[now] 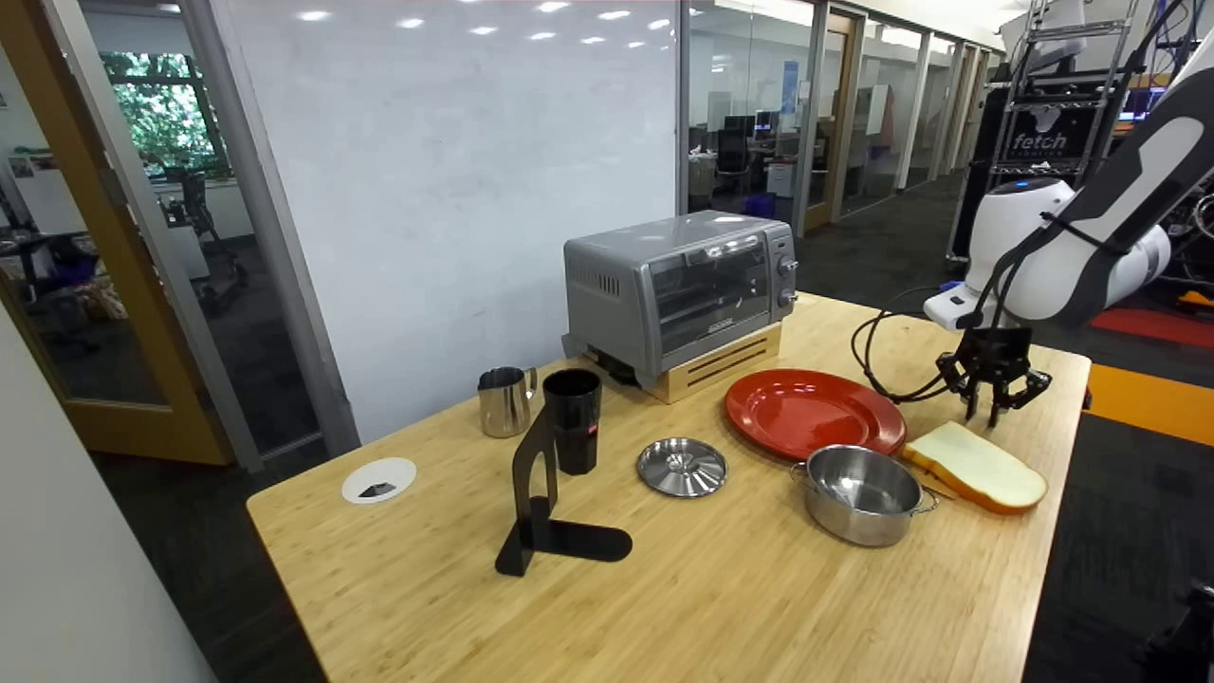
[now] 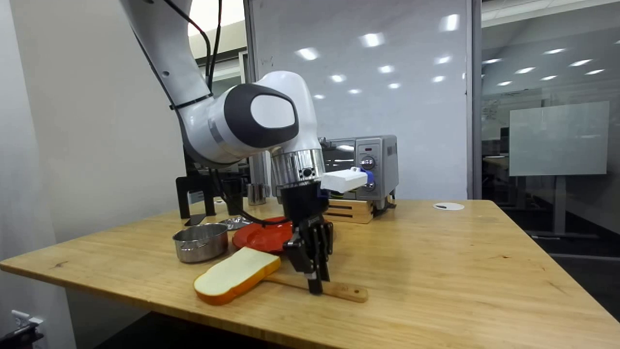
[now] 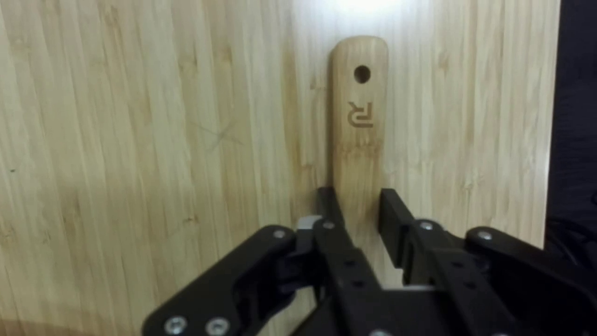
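A wooden utensil (image 3: 359, 145) with a hole near its handle end lies along the tabletop in the wrist view. My gripper is shut on this handle, one black finger along each side. In the second exterior view the handle end (image 2: 347, 292) sticks out past the gripper (image 2: 319, 284), close to the table surface. The utensil passes under a slice of bread (image 2: 238, 273), and the tip of its other end shows beside the pot. In the first exterior view the bread (image 1: 976, 465) sits just in front of my gripper (image 1: 983, 416).
A steel pot (image 1: 861, 497) and a red plate (image 1: 797, 412) are close to the bread. Farther off are a pot lid (image 1: 682, 468), a black stand (image 1: 580, 540), a black cup (image 1: 575, 421), a steel pitcher (image 1: 503, 404) and a toaster oven (image 1: 694, 290). The table's front middle is clear.
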